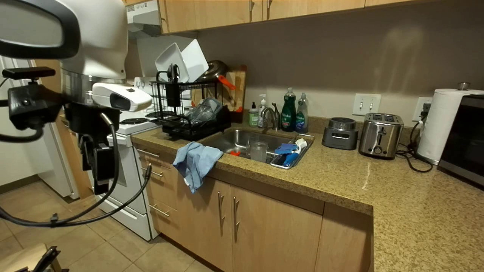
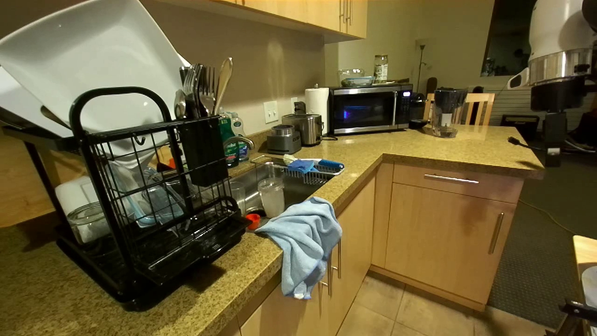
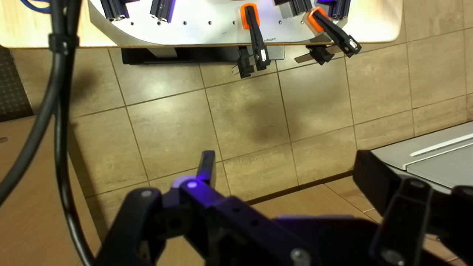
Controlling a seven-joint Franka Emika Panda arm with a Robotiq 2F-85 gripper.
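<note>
In the wrist view my gripper is open, its two dark fingers far apart with only floor tiles visible between them. Exterior view 1 shows the gripper (image 1: 100, 188) at the left, hanging downward in front of the stove and clear of the counter. A light blue cloth (image 1: 196, 164) drapes over the counter's front edge beside the sink (image 1: 233, 138). Inside the sink stand clear cups (image 2: 271, 196) with a small red item (image 2: 253, 220) near them. A blue brush (image 1: 292, 156) and a blue-purple cloth or sponge (image 1: 286, 148) rest on the rack at the sink's right side.
A black dish rack (image 2: 131, 246) with plates and cutlery stands left of the sink. To the right are a toaster (image 1: 381, 135), a dark grey appliance (image 1: 340, 133) and a microwave (image 2: 364, 109). The counter's right part (image 1: 422, 217) also holds a paper towel roll and a water pitcher. Black cables (image 1: 68, 222) loop below my arm.
</note>
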